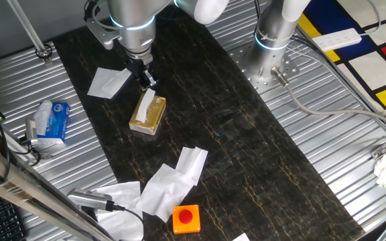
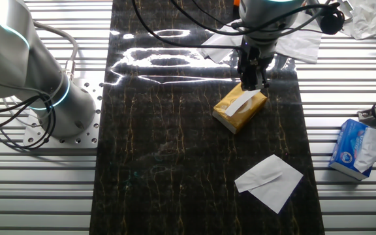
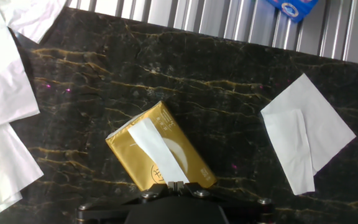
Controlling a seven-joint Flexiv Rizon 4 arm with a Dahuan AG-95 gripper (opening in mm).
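A gold tissue pack (image 1: pixel 155 115) lies on the dark marbled table, with a white tissue (image 1: pixel 145 107) showing along its top. In the wrist view the pack (image 3: pixel 184 144) is tilted, and its tissue (image 3: pixel 157 148) runs down to the fingertips at the lower edge. My gripper has its two tips together, so it is shut. Whether any tissue is pinched between them cannot be made out. From the second exterior view, the gripper (image 2: pixel 260 87) is right at one end of the pack (image 2: pixel 245 116), near the tissue's end.
A loose white tissue (image 2: pixel 270 183) lies flat to one side of the pack. More tissues (image 1: pixel 167 189) and an orange box with a red button (image 1: pixel 186 218) are on the other side. A blue tissue pack (image 1: pixel 54 123) sits off the dark surface. The table's middle (image 1: pixel 236 144) is clear.
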